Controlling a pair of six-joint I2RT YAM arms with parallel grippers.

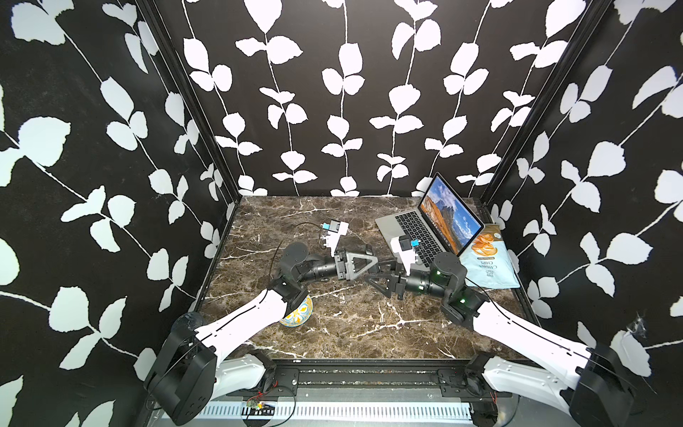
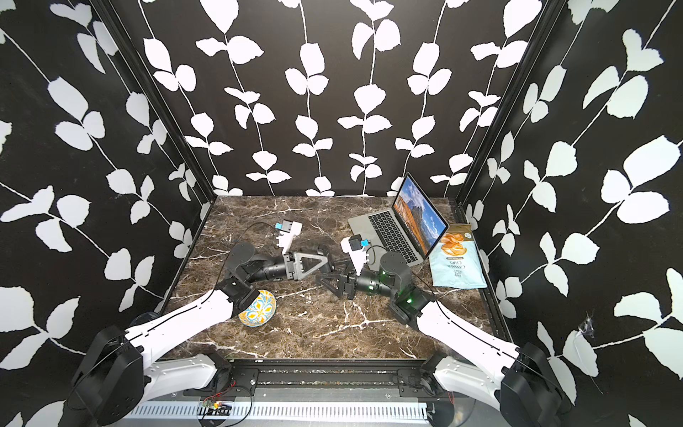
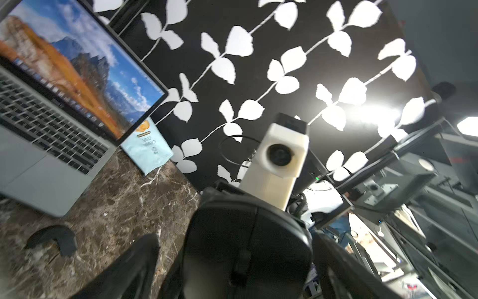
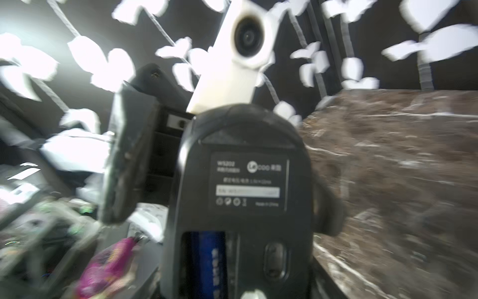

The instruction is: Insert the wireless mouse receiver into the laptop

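A black wireless mouse is held up over the table between my grippers, its underside facing the right wrist camera. Its battery bay is uncovered, showing a blue battery. My left gripper has its fingers on either side of the mouse but does not grip it. My right gripper is close in front, fingers gripping the mouse's lower edges. I cannot make out the receiver; a small pale spot shows at the bottom of the right wrist view. The laptop stands open at the back right.
A blue chips bag lies right of the laptop. A patterned bowl sits partly under the left forearm. A curved black piece rests on the table near the laptop. The front middle of the table is free.
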